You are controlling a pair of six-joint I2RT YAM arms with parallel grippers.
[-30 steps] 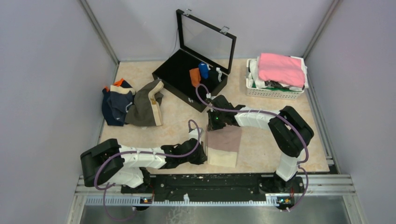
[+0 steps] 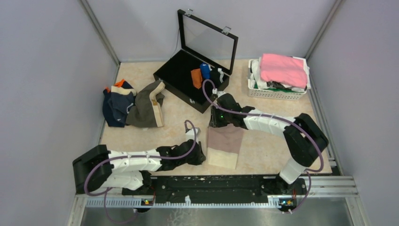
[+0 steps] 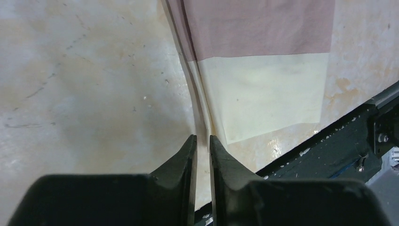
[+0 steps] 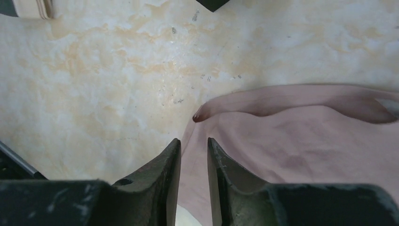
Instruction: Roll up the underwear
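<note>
The underwear, a mauve cloth (image 2: 226,140) with a cream band (image 2: 222,158), lies flat and folded on the table at front centre. Beside the near left corner of the band is my left gripper (image 2: 203,160); in the left wrist view its fingers (image 3: 189,157) stand a narrow gap apart, with the cream edge (image 3: 263,96) just beyond the tips. At the far left corner, my right gripper (image 2: 212,124) stands open above the cloth. Between its fingers in the right wrist view, mauve fabric (image 4: 282,141) shows, not clasped. The far edge of the cloth gapes slightly.
An open black case (image 2: 173,75) with rolled items stands behind the right gripper. Folded clothes (image 2: 147,109) lie at left, and a white basket (image 2: 275,93) full of laundry is at back right. Bare table separates the clothes from the mauve cloth.
My left gripper has drawn slightly left, away from the cloth. The right gripper and its arm have shifted a little to the right. The cloth has barely moved.
</note>
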